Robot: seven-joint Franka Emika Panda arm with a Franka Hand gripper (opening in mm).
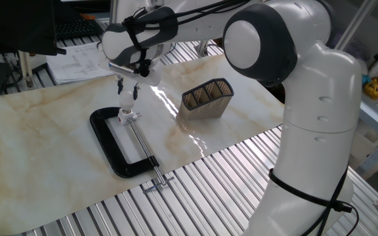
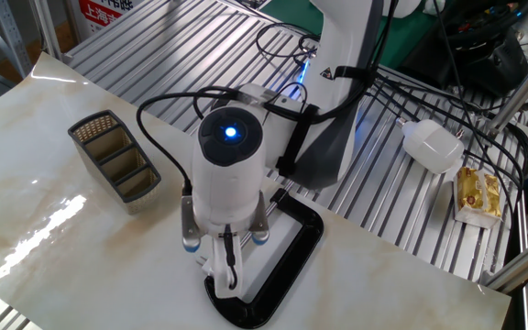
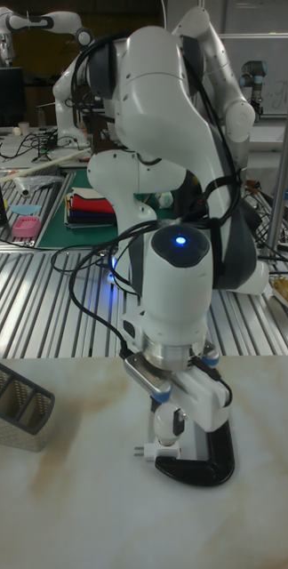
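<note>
A white light bulb (image 1: 128,103) stands upright in a small white plug socket (image 1: 125,116), at the far end of a black C-clamp (image 1: 109,144). The clamp lies flat with its steel screw on the right. Directly over the bulb, my gripper (image 1: 128,93) points down with a dark fingertip on either side of the glass. Whether the fingers (image 3: 178,420) press on the bulb (image 3: 163,423) is not clear. The socket's prongs stick out leftward in exterior view 3. In exterior view 2 the hand covers the bulb, and the clamp (image 2: 303,252) shows beside it.
A tan perforated organiser with compartments (image 1: 207,108) stands upright beside the clamp, apart from it. The marbled sheet (image 1: 38,144) has wide free room on its left. Beyond the sheet's edge, a larger white bulb (image 2: 432,147) and a gold-and-white box (image 2: 478,197) lie on the slatted table.
</note>
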